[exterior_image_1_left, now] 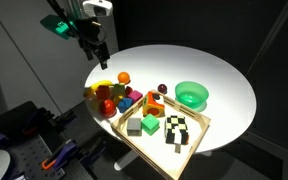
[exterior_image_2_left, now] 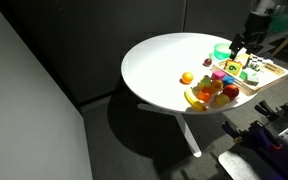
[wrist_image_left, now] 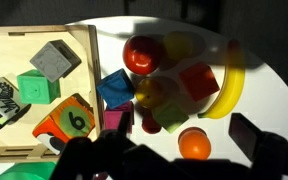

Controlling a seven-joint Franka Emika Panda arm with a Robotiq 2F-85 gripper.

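My gripper is open and empty, raised above the white round table (exterior_image_1_left: 209,65). Beneath it in the wrist view lie a green block (wrist_image_left: 181,105) and an orange (wrist_image_left: 195,143). Around these are a red block (wrist_image_left: 197,80), a curved banana (wrist_image_left: 227,85), a red apple (wrist_image_left: 142,55) and a small yellow-orange fruit (wrist_image_left: 149,93). A blue block (wrist_image_left: 115,89) and a pink block (wrist_image_left: 117,120) sit nearer the tray. In the first exterior view the gripper (exterior_image_1_left: 93,57) hangs over the table's left side, clear of the objects.
A shallow wooden tray (exterior_image_1_left: 196,139) holds a grey block (exterior_image_1_left: 134,127), a green block (exterior_image_1_left: 150,124), a checkered block (exterior_image_1_left: 176,130) and an orange one (exterior_image_1_left: 154,107). Behind it stands a green bowl (exterior_image_1_left: 191,95), with a dark ball (exterior_image_1_left: 162,89) nearby. The table's far side is bare.
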